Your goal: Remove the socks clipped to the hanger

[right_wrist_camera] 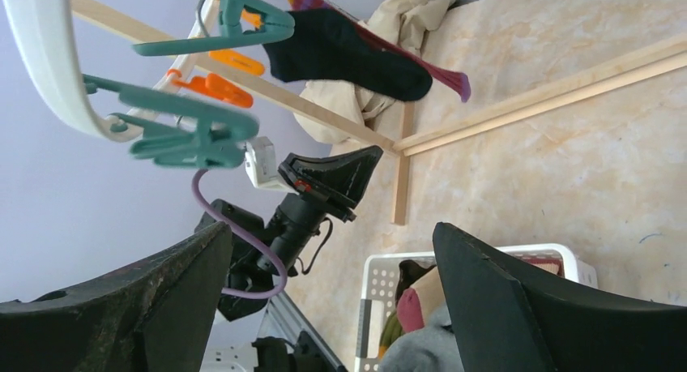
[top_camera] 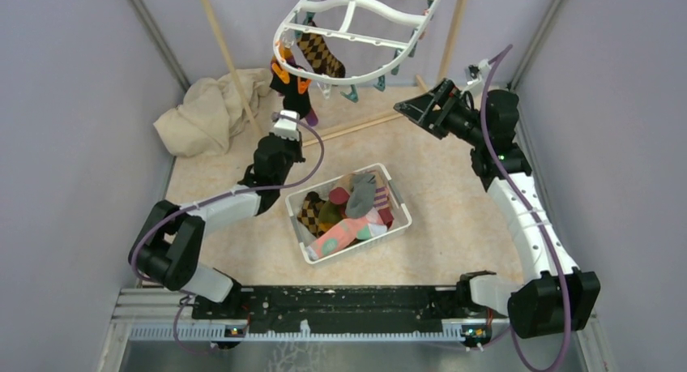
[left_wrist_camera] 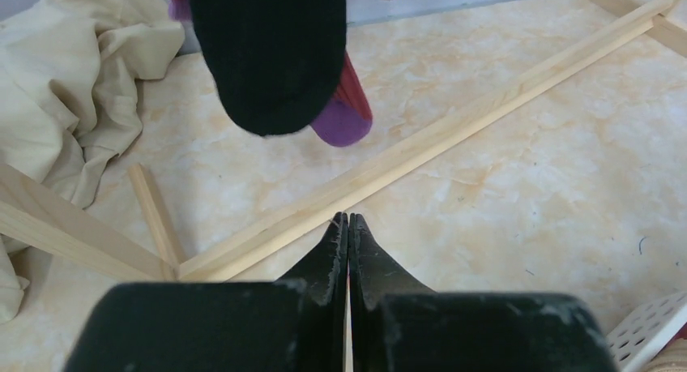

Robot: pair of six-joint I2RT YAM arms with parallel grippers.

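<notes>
The white hanger point(top_camera: 350, 76) hangs at the top of the top view with coloured clips around its rim. From its left side hang a black sock point(left_wrist_camera: 271, 64), a purple-tipped sock point(left_wrist_camera: 343, 122) behind it, and a checkered sock point(top_camera: 322, 54). Below the black sock's toe, my left gripper is shut with nothing between its fingertips; a gap separates it from the sock. My right gripper stands open and empty, to the right of the hanger in the top view. Teal clips point(right_wrist_camera: 235, 33) float near it, in front of its camera.
A white basket point(top_camera: 399, 228) holding several socks stands on the floor between the arms. Wooden bars point(top_camera: 356, 127) run along the floor behind it. Beige cloth point(top_camera: 206, 117) lies heaped at the back left. The floor right of the basket is clear.
</notes>
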